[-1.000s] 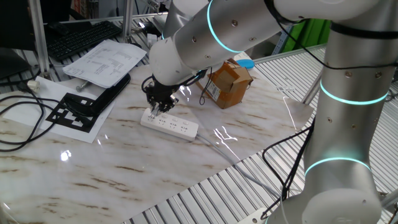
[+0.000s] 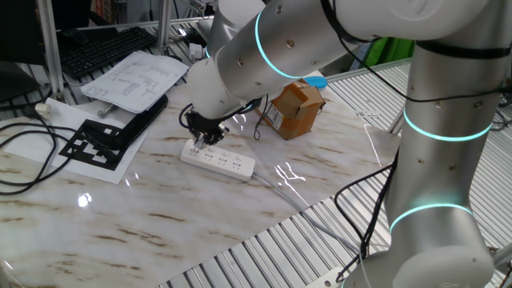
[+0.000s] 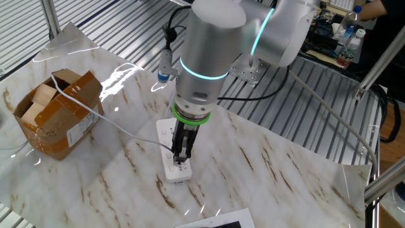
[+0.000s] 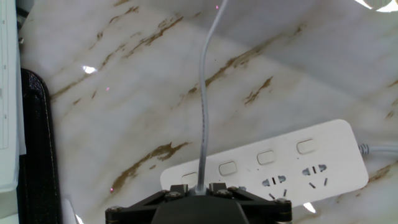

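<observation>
A white power strip [image 4: 317, 152] with several sockets and switches lies on the marble-patterned tabletop. Over its end away from its own cord is my gripper, pointing down. A thin grey cable [image 4: 204, 93] runs in between the fingertips, which are shut on its plug end. The plug itself is mostly hidden by the fingers, so how deep it sits in a socket cannot be told. In exterior view 2 the gripper [image 3: 182, 158] reaches down to the strip [image 3: 168, 136], and the cable [image 3: 120, 128] trails from it toward a box.
An open cardboard box [image 3: 60, 114] stands beside the strip. A black-and-white marker sheet [image 2: 96, 152], a black tray-like object [image 2: 132, 128] and papers [image 2: 136, 80] lie on the other side. Bare tabletop [image 2: 120, 232] spreads in front.
The arm's links have shifted slightly leftward and lower in exterior view 1, and the wrist has tilted a little. The gripper's tips stay at the same end of the strip, which has not moved.
</observation>
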